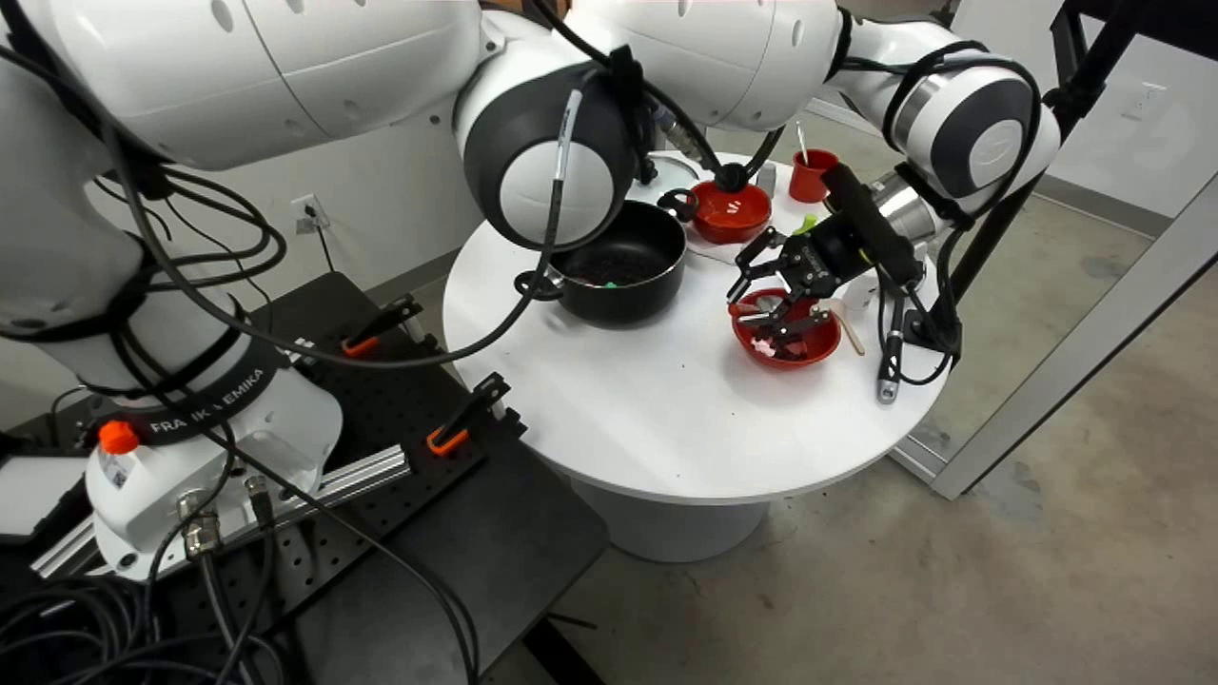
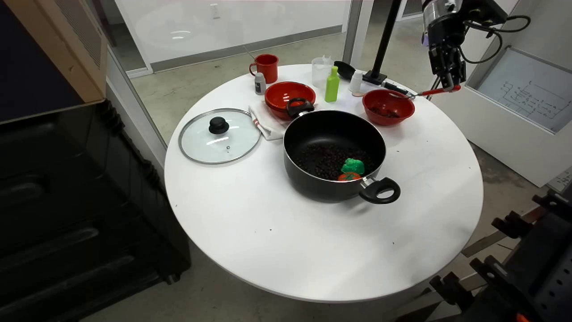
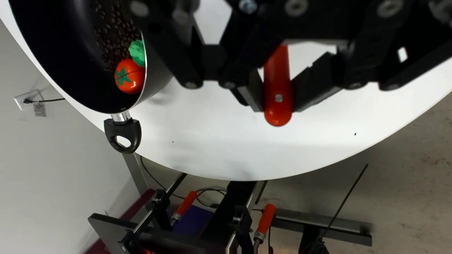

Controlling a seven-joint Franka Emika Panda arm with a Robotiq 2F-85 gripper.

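A red-handled utensil [image 2: 437, 91] is gripped in my gripper [image 2: 452, 86], its thin metal part reaching left over the red bowl [image 2: 389, 110] that holds dark contents. In the wrist view the red handle [image 3: 278, 103] sits squeezed between both finger pads, its rounded end showing below them. Exterior view 1 has the gripper [image 1: 748, 303] above and beside the same bowl [image 1: 816, 344], where pinkish pieces also show. The utensil's head is hard to make out. A black pot [image 2: 316, 182] contains dark beans, a green piece [image 2: 352, 166] and a red tomato [image 3: 129, 76].
Behind the pot stand a second red bowl [image 2: 289, 94] by a towel, a red mug [image 2: 266, 68] and a green bottle [image 2: 332, 86]. A glass lid [image 2: 220, 140] lies left of the pot. The table's front [image 2: 289, 252] is clear. A black pole [image 2: 387, 40] rises near the bowl.
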